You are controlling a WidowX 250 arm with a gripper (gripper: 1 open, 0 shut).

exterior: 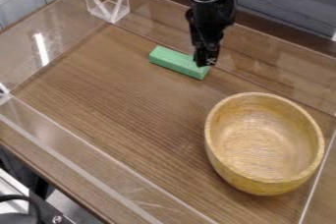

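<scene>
The black gripper (206, 47) hangs from the top of the view, just above the right part of a green block (176, 61) lying on the wooden table. Its fingers are dark and small, so I cannot tell how far apart they are or whether they touch the block.
A large tan wooden bowl (262, 173) fills the lower right. A clear angular holder (108, 3) stands at the back left. The left and middle of the table (105, 120) are otherwise bare.
</scene>
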